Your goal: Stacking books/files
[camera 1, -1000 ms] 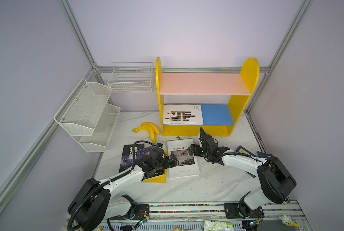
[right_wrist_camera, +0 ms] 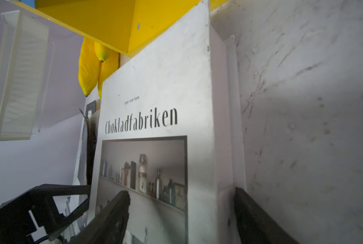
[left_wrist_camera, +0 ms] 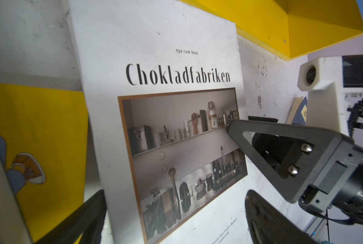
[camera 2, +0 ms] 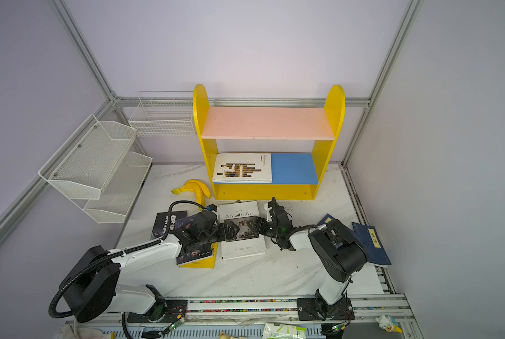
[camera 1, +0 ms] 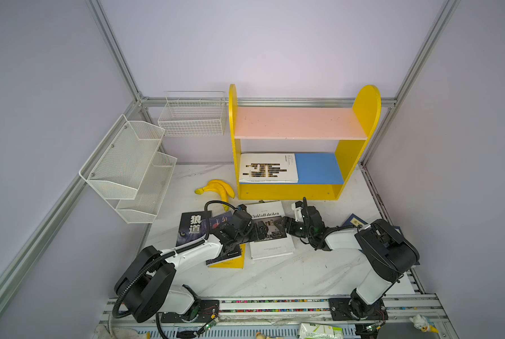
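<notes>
The white Chokladfabriken book (camera 1: 272, 248) lies flat on the table in front of the bookshelf (camera 1: 374, 110). My left gripper is open over the book's left part, with its cover between and below the fingers. My right gripper is part open at the book's right side, one finger over the cover, the other by the page edge. A white book (camera 1: 268, 166) lies on the blue shelf's left half. At the left, dark books (camera 1: 190, 223) lie over a yellow one (camera 1: 230, 262).
Bananas (camera 1: 218, 189) lie left of the bookshelf. Blue books (camera 2: 371, 243) lie at the far right. White mesh baskets (camera 1: 125, 163) hang at the left. The blue shelf's right half (camera 1: 317, 168) and the pink shelf (camera 1: 297, 121) are clear.
Both arms have shifted: my left gripper moved right onto the book, my right gripper moved toward the front and slightly right. The book has shifted slightly.
</notes>
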